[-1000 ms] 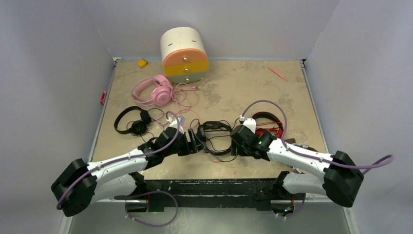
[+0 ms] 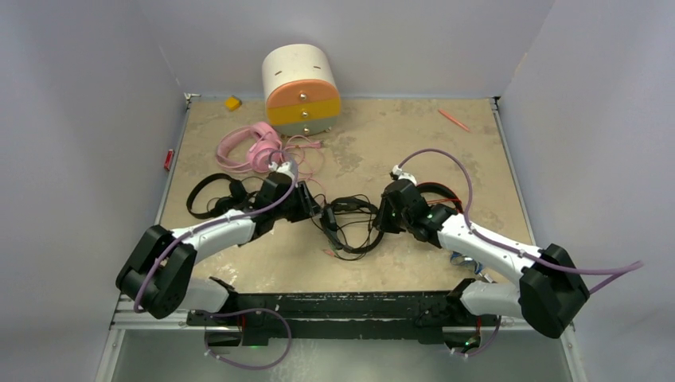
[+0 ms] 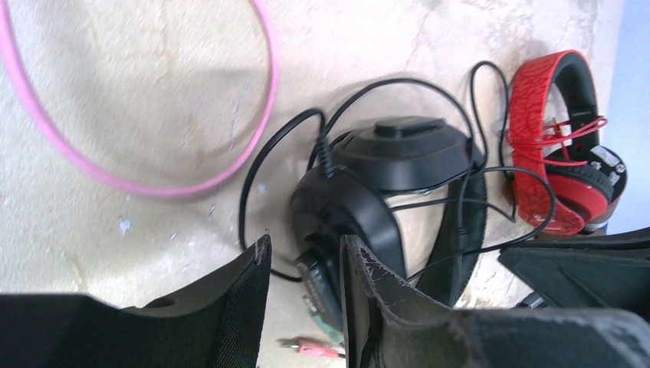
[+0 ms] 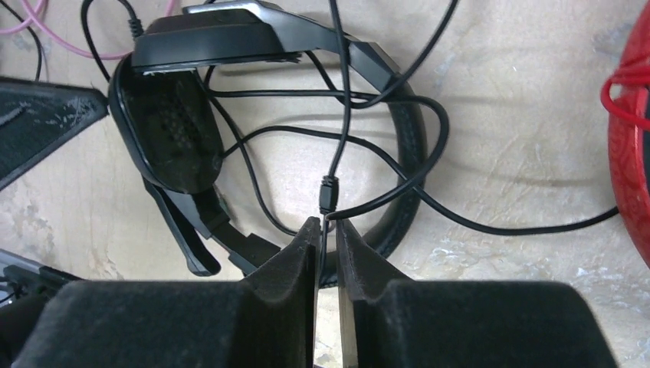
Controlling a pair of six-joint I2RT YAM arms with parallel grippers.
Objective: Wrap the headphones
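A black headset (image 2: 354,248) lies mid-table, earcups (image 3: 345,207) folded inward, cables looped across its band (image 4: 410,138). My left gripper (image 2: 310,208) is at its left side; in the left wrist view its fingers (image 3: 245,299) stand a little apart beside an earcup, and what lies between them is unclear. My right gripper (image 2: 386,223) is over the band's right side. In the right wrist view its fingertips (image 4: 328,226) are close together around a thin black cable (image 4: 334,161) near a connector; whether they grip it is unclear.
Red headphones (image 3: 529,92) lie to the right, a second black pair (image 2: 208,183) to the left, pink headphones (image 2: 267,159) behind. A drawer box (image 2: 302,79) stands at the back. The back right is fairly clear.
Both arms have moved back over the table, away from the front edge, the left also rightward. The headset looks nearly in place, its lower cable shifted slightly.
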